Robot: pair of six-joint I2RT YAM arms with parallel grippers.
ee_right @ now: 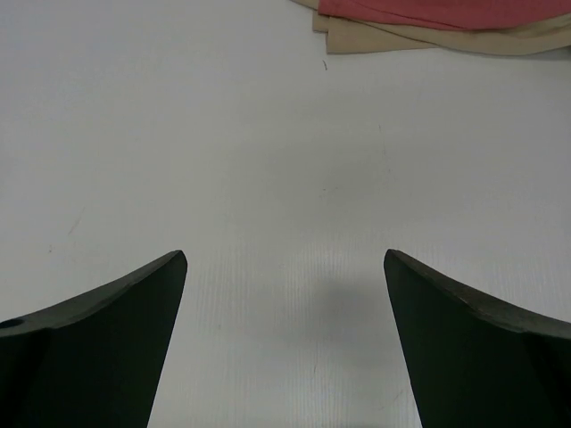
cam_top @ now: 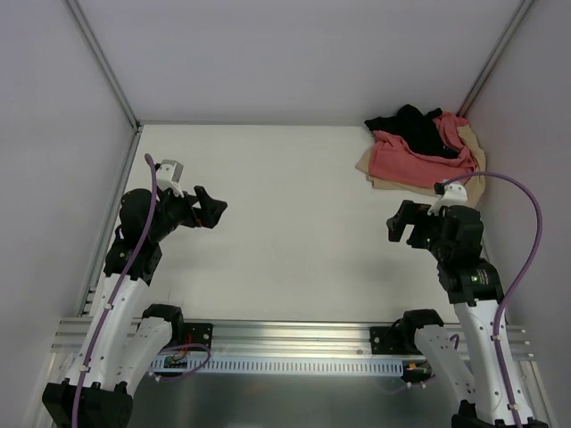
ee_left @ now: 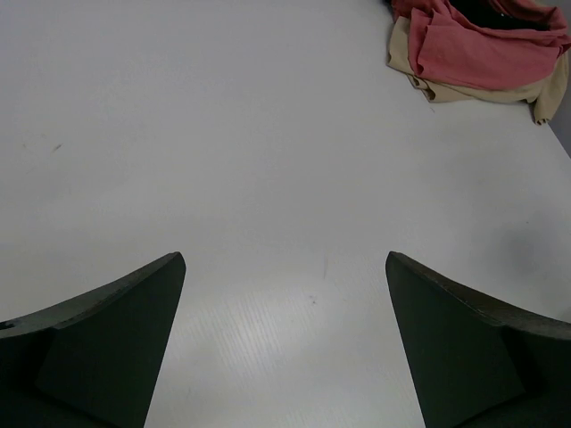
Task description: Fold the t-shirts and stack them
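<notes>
A loose heap of shirts lies in the far right corner of the table. At the bottom of it is a tan shirt (cam_top: pixel 475 183), over that a pinkish-red shirt (cam_top: pixel 406 165), and on top a crumpled black shirt (cam_top: pixel 410 127). My left gripper (cam_top: pixel 214 208) is open above the left part of the table, with only bare surface between its fingers. On the right, nearer the heap but short of it, my right gripper (cam_top: pixel 400 223) also stands open and empty. The red shirt (ee_right: pixel 446 11) and tan shirt (ee_right: pixel 384 39) edge into the top of the right wrist view.
The white table (cam_top: pixel 285 223) is bare across its middle and left. Walls close it in at the back and both sides, the right wall (cam_top: pixel 526 134) close by the heap. A metal rail (cam_top: pixel 285 334) runs along the front edge.
</notes>
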